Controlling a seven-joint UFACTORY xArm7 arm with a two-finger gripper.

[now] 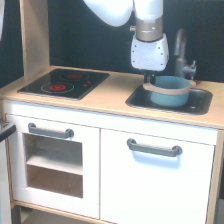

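Observation:
A white robot arm comes down from the top of the view, its gripper [149, 76] over the sink at the near-left rim of a blue pot [170, 97]. The pot, with a lighter tan rim, sits in the dark sink [205, 102]. The fingertips are small and dark against the pot's rim, and I cannot tell whether they are shut on it.
A black two-burner stove [64, 83] is on the left of the wooden counter [112, 93], with bare counter between it and the sink. A faucet [181, 60] stands behind the pot. White cupboard doors with grey handles are below.

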